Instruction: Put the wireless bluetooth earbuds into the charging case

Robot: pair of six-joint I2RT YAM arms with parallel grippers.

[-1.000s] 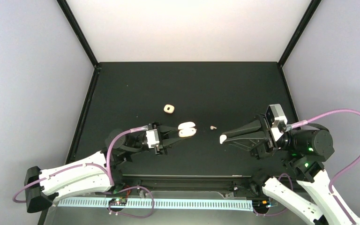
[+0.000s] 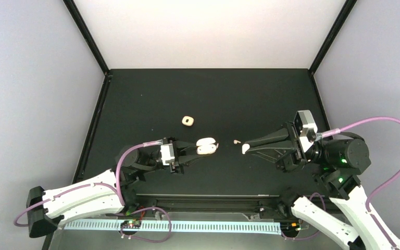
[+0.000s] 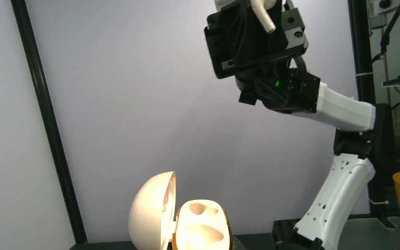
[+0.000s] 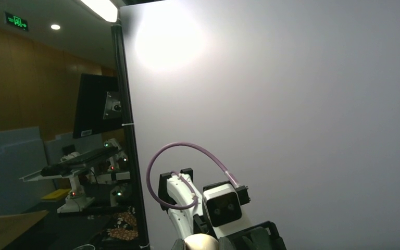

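Note:
The white charging case is held open by my left gripper; in the left wrist view its lid stands up beside the base, whose two earbud hollows look empty. My right gripper is shut on a small white earbud at its fingertips, a short way right of the case; in the right wrist view the white piece shows at the bottom edge. A small pale earbud-like piece lies on the mat between the grippers.
A small square white object lies behind the case on the black mat. The back and middle of the mat are otherwise clear. Walls bound the area at left, right and back.
My right gripper and the earbud in it have moved slightly left, and the wrist is raised a little. The left gripper with the case has shifted very slightly.

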